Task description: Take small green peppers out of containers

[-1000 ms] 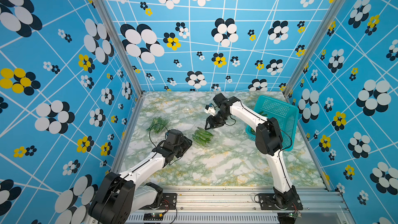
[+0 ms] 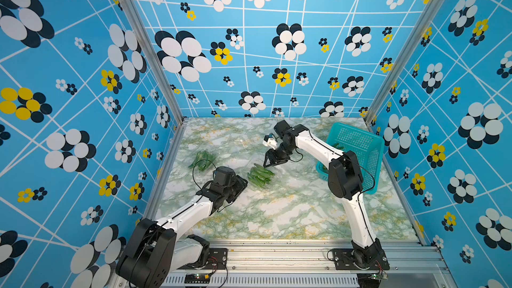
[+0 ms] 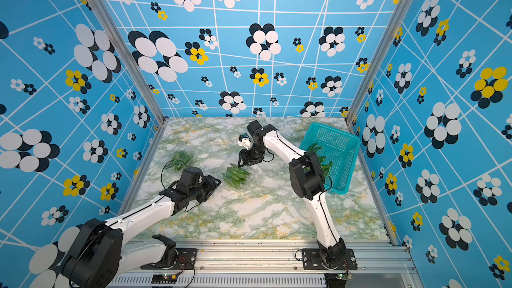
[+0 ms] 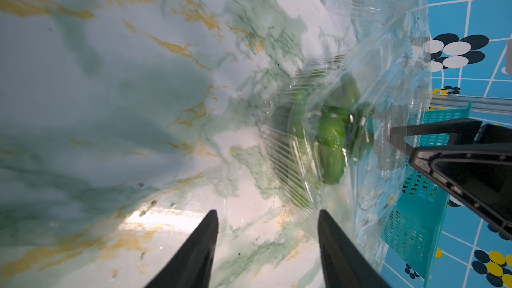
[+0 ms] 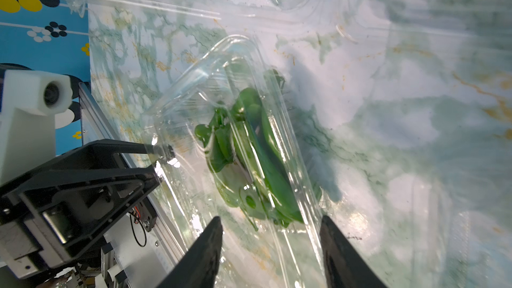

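A clear plastic container [image 5: 184, 104] with small green peppers [image 5: 266, 170] inside rests on the marble table at the middle; the peppers [image 2: 261, 175] also show from above. At its left side is my left gripper [image 2: 243, 185], whose fingertips reach the container's clear edge in the right wrist view. My right gripper [image 2: 267, 164] is at the container's far right side, its fingertips overlapping the clear plastic in the left wrist view. In both wrist views the fingers stand well apart, with no pepper between them. Whether either gripper touches the plastic cannot be told.
A second bunch of green peppers [image 2: 202, 160] lies at the left, behind the left arm. On the right stands a teal basket [image 2: 369, 153] with some green peppers [image 3: 314, 147] in it, partly hidden by the right arm. More clear plastic [image 5: 208, 2] lies nearby. The front table is clear.
Very little differs from a second ago: the left arm's elbow has shifted slightly to the right. Both grippers and the peppers look to be in the same places.
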